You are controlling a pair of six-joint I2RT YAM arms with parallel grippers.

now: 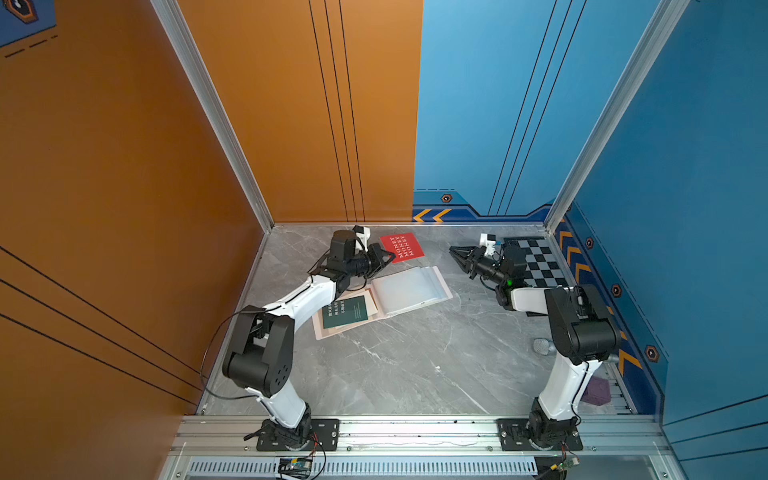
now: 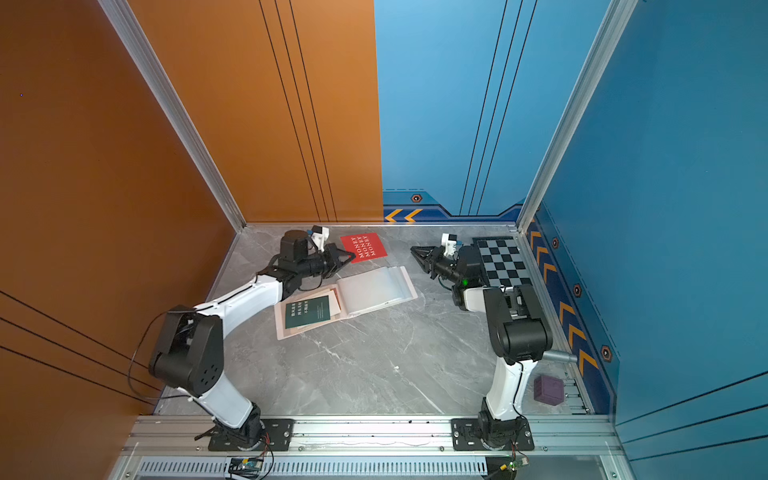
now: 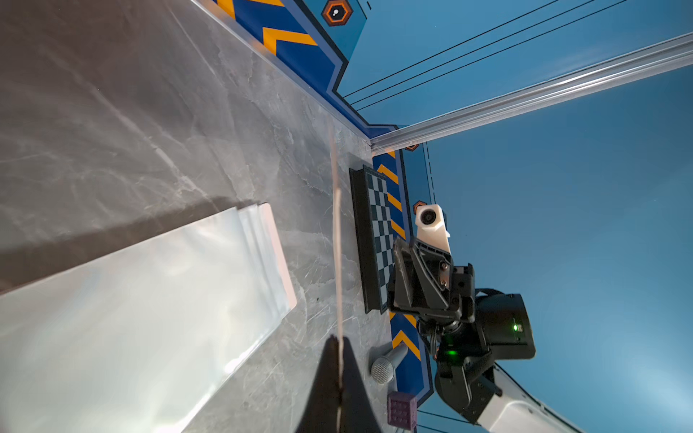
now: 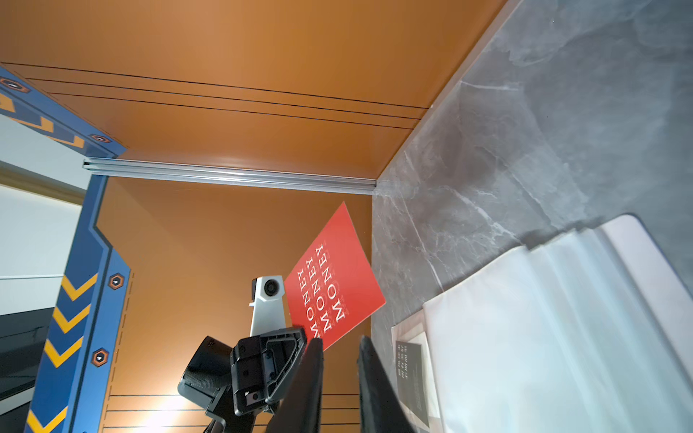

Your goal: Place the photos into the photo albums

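A red MONEY photo (image 1: 401,246) (image 2: 363,247) is held raised at the tips of my left gripper (image 1: 389,257), which is shut on it; the card shows edge-on in the left wrist view and face-on in the right wrist view (image 4: 333,274). Below lies the open album (image 1: 408,289) (image 4: 527,339) with clear sleeves on its right and a dark green photo (image 1: 344,312) on its left. To the right, my right gripper (image 2: 416,252) points toward the album, its fingertips slightly apart with nothing between them.
A checkered board (image 2: 500,260) stands at the back right. A microphone (image 3: 384,369) and a purple block (image 2: 548,389) lie along the right edge. The front middle of the table is clear.
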